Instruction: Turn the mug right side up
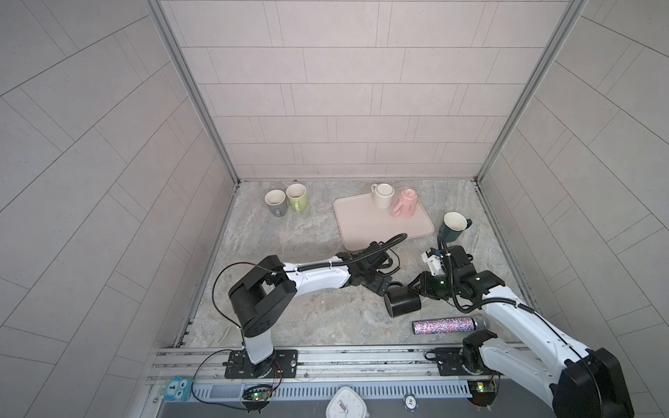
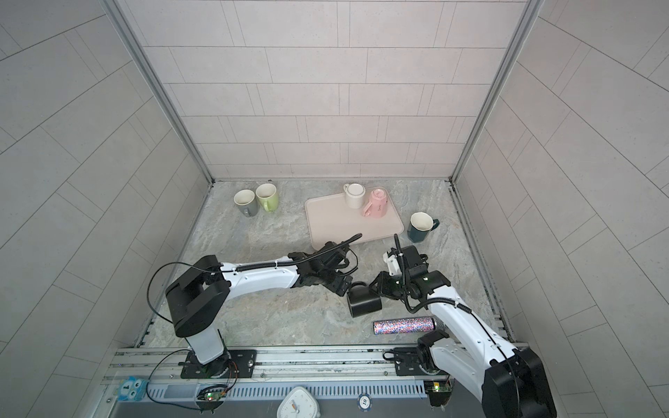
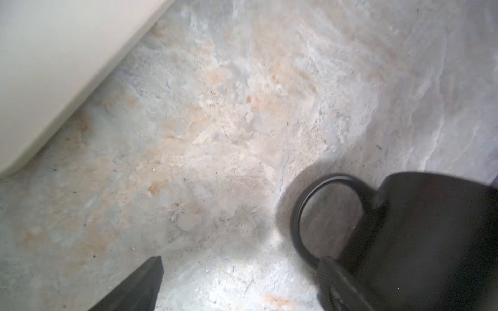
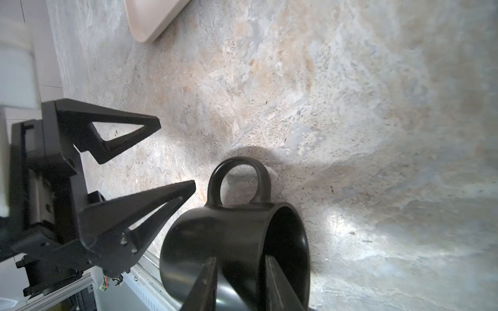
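Note:
The black mug (image 1: 402,301) lies on its side between the two grippers. In the right wrist view its mouth faces right, and its handle (image 4: 264,184) points toward the top of the picture. My left gripper is open with bare table between its fingers; its right finger (image 3: 337,285) overlaps the lower end of the handle in the left wrist view. At the mug's mouth, my right gripper has its fingers apart: one finger (image 4: 205,287) is over the outer wall, the other (image 4: 280,290) at the opening. Whether they touch the mug cannot be made out.
Behind stands a pink tray (image 1: 359,233) with a white mug (image 1: 382,195) and a pink mug (image 1: 405,203). A dark teal mug (image 1: 451,228) is at right, grey (image 1: 276,202) and green mugs (image 1: 297,197) back left. A glittery bottle (image 1: 446,325) lies in front.

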